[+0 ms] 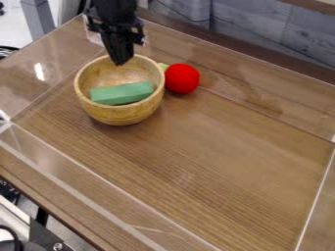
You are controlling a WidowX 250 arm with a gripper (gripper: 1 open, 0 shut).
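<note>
The black gripper [125,49] is raised above the back part of a yellow bowl [120,111], with nothing visible hanging from it; whether its fingers are open or shut is unclear. A green block [121,93] lies in the bowl. A red ball [182,77] sits on the wooden table just right of the bowl, with a small light green object behind it, partly hidden.
The wooden table [210,176] is clear in the front and on the right. A pale object behind the gripper is partly hidden. The table's left edge and a wall at the back right bound the area.
</note>
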